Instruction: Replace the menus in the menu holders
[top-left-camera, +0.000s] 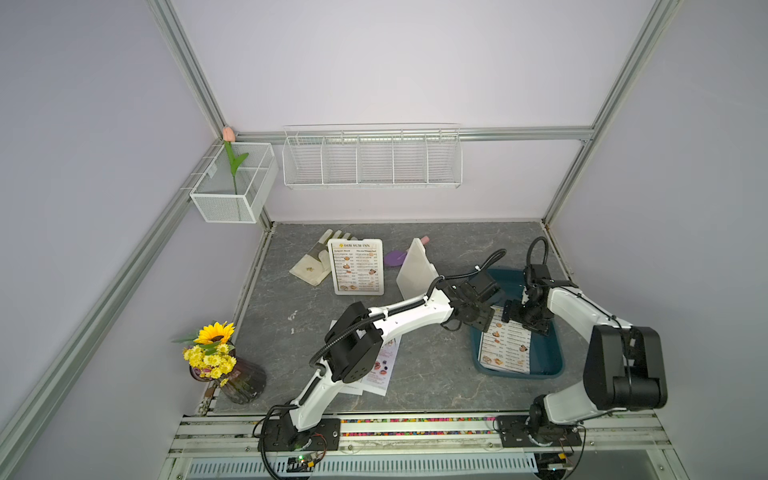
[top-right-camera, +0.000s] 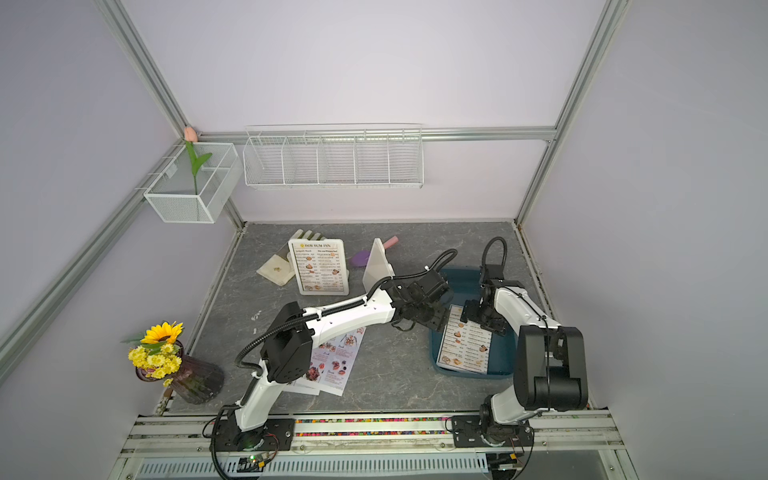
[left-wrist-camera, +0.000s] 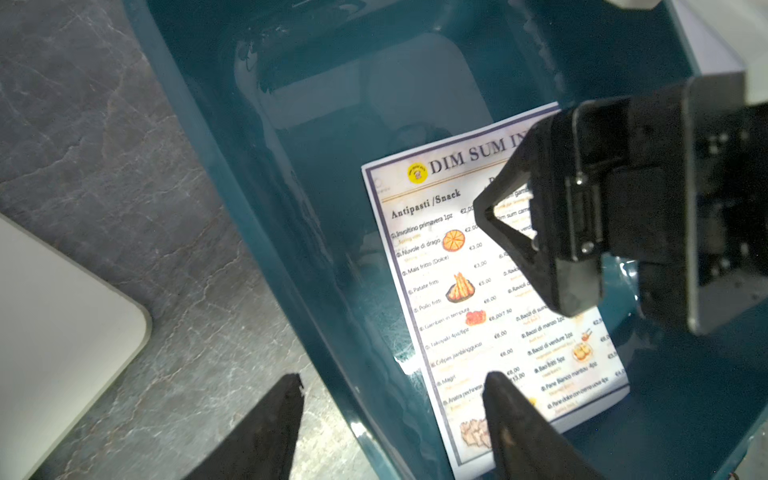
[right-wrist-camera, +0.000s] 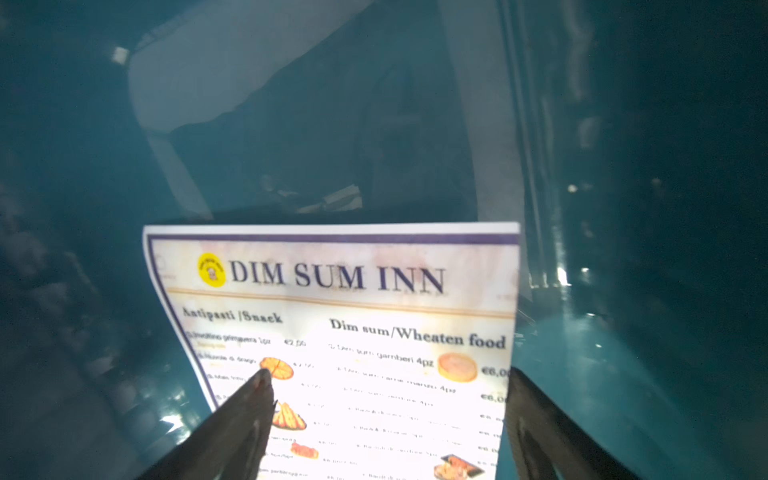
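Observation:
A Dim Sum Inn menu sheet (top-left-camera: 505, 344) lies in the blue tray (top-left-camera: 516, 374). Over it, near its upper end, my right gripper stands open, fingers apart and nothing between them. My left gripper is open as well, empty above the tray's left rim. One white menu holder (top-left-camera: 357, 289) at the back faces forward with a menu in it. A second white holder (top-left-camera: 414, 276) stands to its right, turned aside; the face I see is blank. Other menu sheets (top-right-camera: 345, 366) lie on the table, partly hidden under my left arm.
Behind the holders are a purple spatula (top-left-camera: 395, 258) and a cream-and-grey work glove, its fingers spread. A vase of yellow flowers (top-left-camera: 244, 382) leans at the front left. Both arms are close together at the tray. Bare table shows left of the sheets.

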